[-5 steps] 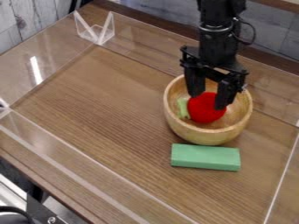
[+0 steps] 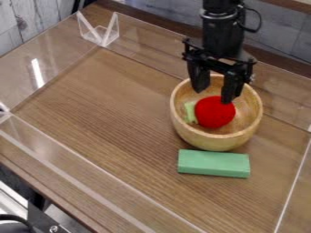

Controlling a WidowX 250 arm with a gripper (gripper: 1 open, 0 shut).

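A tan bowl (image 2: 215,138) holds a red round object (image 2: 216,113) and a small pale green piece (image 2: 191,111). The black gripper (image 2: 216,80) is above the bowl's back part, its two fingers pointing down and apart, with nothing visible held between them. A green rectangular block (image 2: 213,163) lies in front of the bowl.
A clear V-shaped holder (image 2: 101,32) stands at the back left. The wooden table (image 2: 91,127) is clear to the left. A raised clear plastic edge runs along the back right.
The gripper has risen slightly and moved a little left, away from the red object, which stays in the bowl.
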